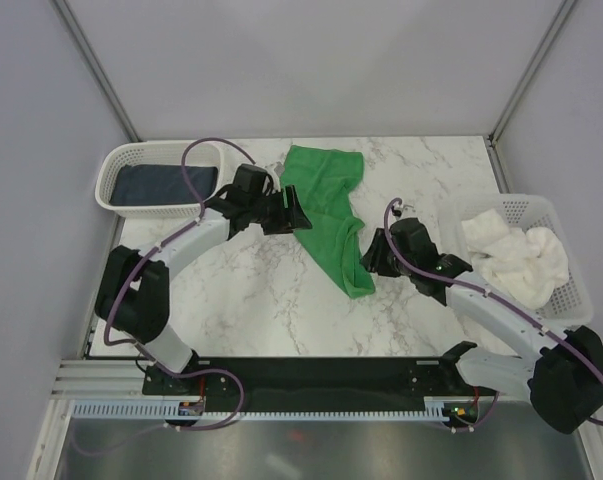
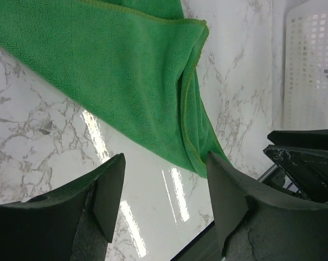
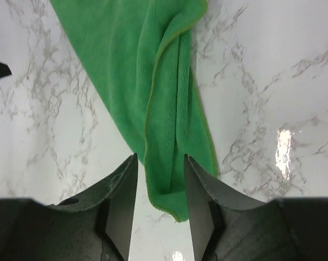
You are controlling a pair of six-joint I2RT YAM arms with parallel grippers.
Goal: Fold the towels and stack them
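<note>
A green towel [image 1: 316, 180] lies on the marble table, spread toward the back, with a folded-over strip running toward the front right. My left gripper [image 1: 289, 210] hovers over its left part; in the left wrist view its fingers stand apart with nothing between them. My right gripper [image 1: 376, 255] is open just beside the folded right edge; in the right wrist view the towel [image 3: 169, 103] shows below and between its fingertips.
A white basket [image 1: 161, 155] holding dark folded cloth stands at the back left. A basket [image 1: 526, 208] of white towels stands at the right. The table's front is clear.
</note>
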